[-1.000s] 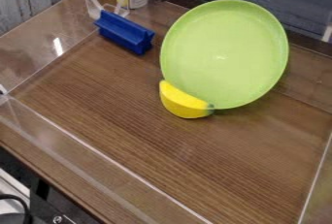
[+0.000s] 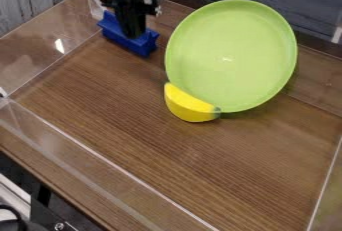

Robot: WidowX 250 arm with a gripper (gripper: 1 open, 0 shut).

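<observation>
My dark gripper (image 2: 131,20) is low over the blue block (image 2: 118,39) at the back left, its tip at or just above the block's top. Whether it is open or shut is hard to make out. A large green plate (image 2: 230,55) lies at the back right, with a yellow banana-like piece (image 2: 189,102) at its lower left edge. The can seen earlier at the back is mostly hidden behind my gripper.
The wooden table (image 2: 160,170) is bare across its front and middle. Clear side panels run along the left, and a grey wooden wall stands at the back.
My gripper has come down from the top edge of the view onto or just over the blue block, covering much of the can. The plate and yellow piece have not moved.
</observation>
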